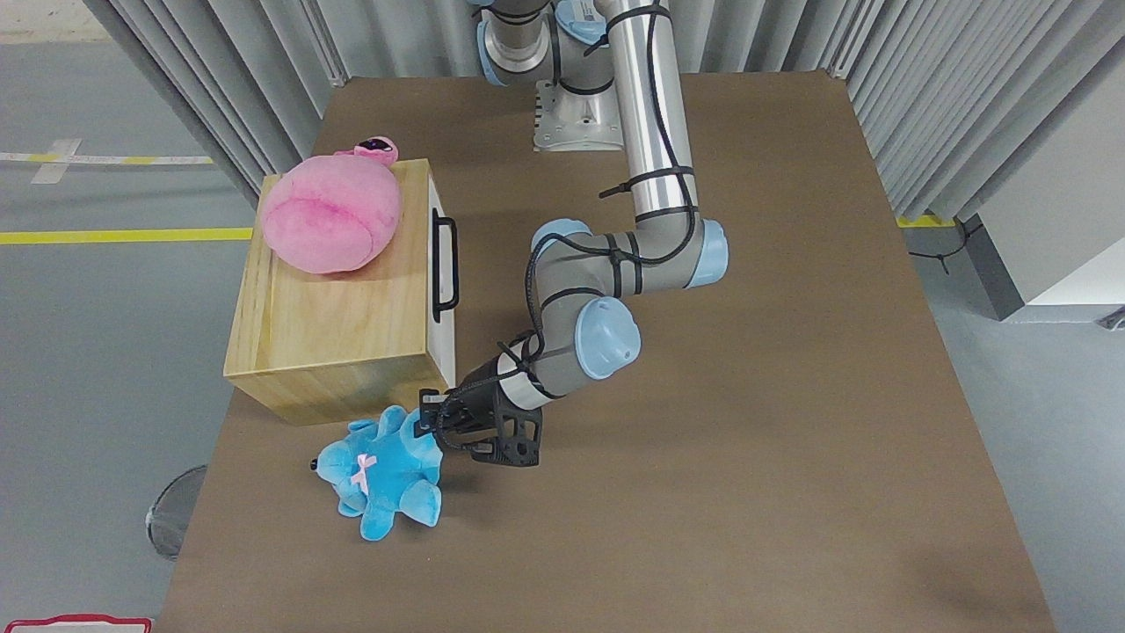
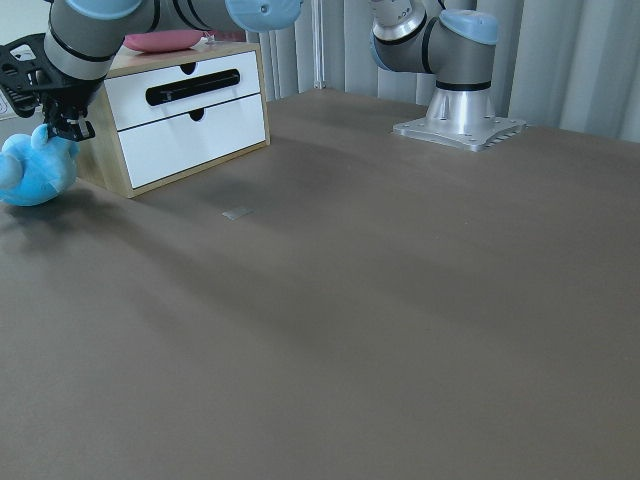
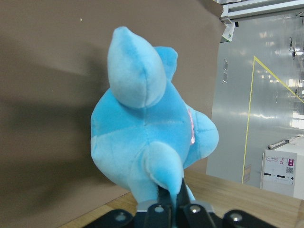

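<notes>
A blue plush bear (image 1: 387,476) with a pink bow is by the near end of the wooden drawer cabinet (image 1: 337,348), lifted slightly at the side where my gripper (image 1: 427,420) holds it. The wrist view shows my black gripper shut on a limb of the bear (image 3: 137,137), its body above the fingers. The left view has the bear (image 2: 35,175) hanging just under the gripper, near the cabinet (image 2: 190,140).
A pink plush toy (image 1: 329,216) rests on the cabinet top. The brown table (image 1: 791,422) is clear to the right and front. The arm's base (image 2: 458,125) stands at the back.
</notes>
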